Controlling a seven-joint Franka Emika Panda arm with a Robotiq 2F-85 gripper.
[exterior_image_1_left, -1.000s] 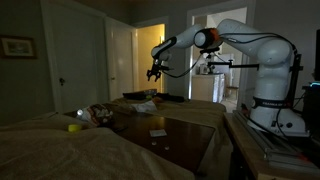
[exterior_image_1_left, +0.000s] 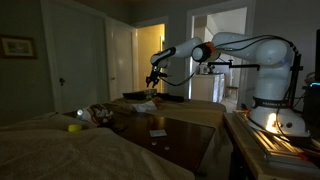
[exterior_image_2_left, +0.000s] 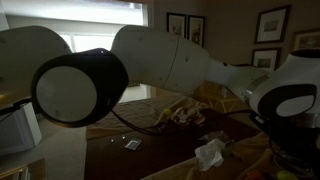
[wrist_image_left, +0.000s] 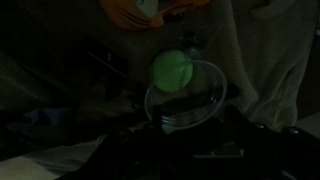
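In the wrist view my gripper sits low in a very dark picture. It is above a clear cup (wrist_image_left: 221, 92), whose round rim shows just beyond the fingers. A green round thing (wrist_image_left: 171, 68) overlaps the far side of that rim; whether it is inside the cup or behind it, I cannot tell. In exterior view 1 my gripper (exterior_image_1_left: 152, 80) is a small dark shape over the far end of the table, and the cup is too small to make out there. The arm hides much of exterior view 2.
An orange thing (wrist_image_left: 130, 12) lies at the top of the wrist view. On the brown table stand a white card (exterior_image_1_left: 158, 133), crumpled clear plastic (exterior_image_2_left: 210, 153) and a dark tray (exterior_image_1_left: 172, 98). A yellow thing (exterior_image_1_left: 75, 127) rests on the cloth (exterior_image_1_left: 60, 155) at left.
My gripper has come down slightly at the far end of the table. The things on the table look unmoved.
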